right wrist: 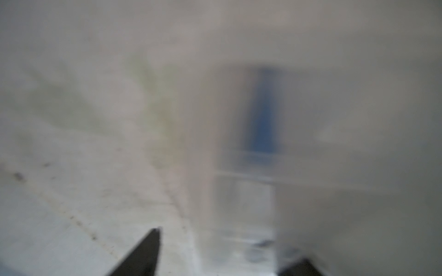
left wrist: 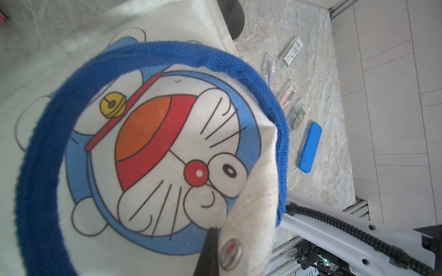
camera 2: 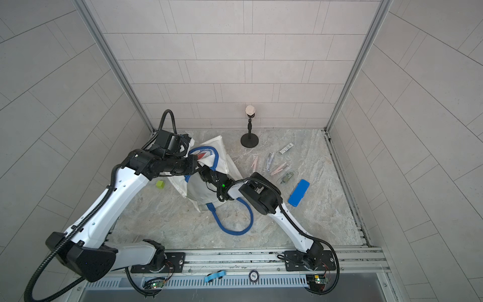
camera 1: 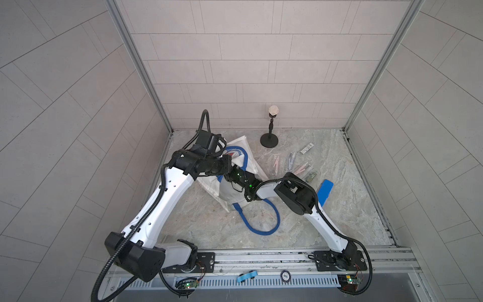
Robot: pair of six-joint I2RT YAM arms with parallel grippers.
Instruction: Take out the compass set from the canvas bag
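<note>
The white canvas bag [left wrist: 184, 124] with a cartoon face and blue handles lies on the marble table. My left gripper [camera 1: 225, 162] is over the bag's upper part, shut; in the left wrist view the folded fabric beside it hides most of its fingers. My right gripper [camera 1: 232, 175] is low at the bag's middle, close to the left one, its tips hidden in the top views. The right wrist view is blurred, showing pale surfaces, a blue patch and two fingers [right wrist: 140, 257] apart. I cannot make out the compass set inside.
A black stand [camera 1: 269, 138] is at the back. Several pencil packs [left wrist: 287, 94] and a blue case [left wrist: 309, 147] lie to the right. A green block [camera 2: 160, 184] sits left of the bag. The front left of the table is fairly clear.
</note>
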